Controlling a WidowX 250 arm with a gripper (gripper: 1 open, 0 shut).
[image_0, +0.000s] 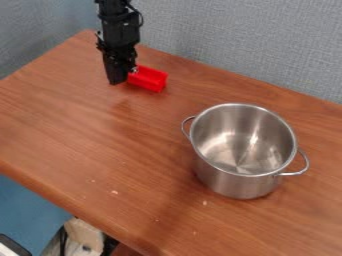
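Note:
A red block (150, 79) lies on the wooden table at the back centre. The black gripper (122, 74) is lowered to the table at the block's left end, touching or very close to it; its fingers are small and dark, and whether anything sits between them is unclear. A steel pot (242, 150) with two handles stands to the right and nearer, empty.
The wooden table (94, 145) has free room at the left, front and middle. Grey padded walls (254, 40) bound the back and left. Beyond the front-left edge are blue flooring and some equipment.

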